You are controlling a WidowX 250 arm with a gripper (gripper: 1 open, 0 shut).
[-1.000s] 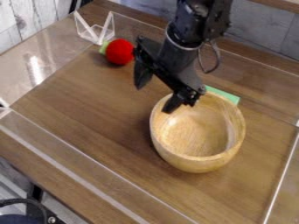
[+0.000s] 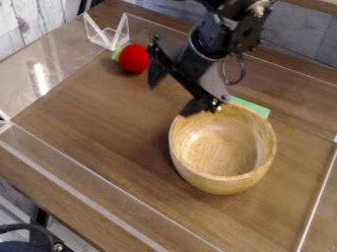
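My dark gripper (image 2: 184,84) hangs from the top centre above the back-left rim of a pale wooden bowl (image 2: 222,157); whether it is open or shut is unclear. A red round object (image 2: 134,57) with a green part sits behind it at the left. A light green flat object (image 2: 253,105) lies behind the bowl, partly hidden by it.
A clear plastic stand (image 2: 108,30) stands at the back left. The wooden table (image 2: 86,128) is clear at left and front, with a raised edge along the back.
The gripper has moved slightly up and back compared with about a second ago. The bowl and other objects look unmoved.
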